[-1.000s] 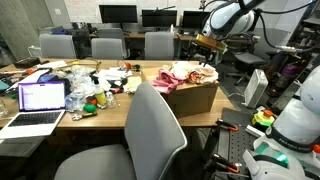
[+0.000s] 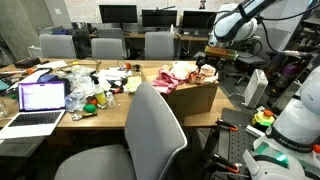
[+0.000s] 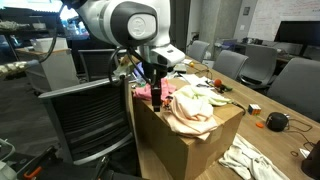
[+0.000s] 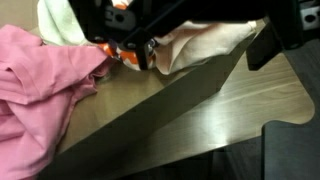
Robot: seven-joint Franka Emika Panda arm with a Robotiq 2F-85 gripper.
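A brown box point(image 3: 196, 152) stands at the table's end, heaped with cloths. A peach cloth point(image 3: 193, 113) droops over its near rim, and a pink cloth point(image 3: 154, 93) lies deeper in. Over the heap, my gripper point(image 3: 156, 98) points down and is open. From the wrist, the gripper spreads wide, one finger on each side of the peach cloth point(image 4: 205, 45), with nothing gripped. An orange-and-white patterned item point(image 4: 127, 55) shows partly behind the left finger, near a pale green cloth point(image 4: 62, 20) and the pink cloth point(image 4: 38, 95). Whether the fingertips touch cloth cannot be told.
White cloth point(image 3: 250, 160) lies on the table beside the box. A small dark speaker stands farther along. Clutter and a laptop point(image 2: 40, 103) fill the far table end. A grey chair point(image 2: 153, 130) stands before the table.
My gripper has come down from above the box toward the cloth heap, still open. The cloths look much the same.
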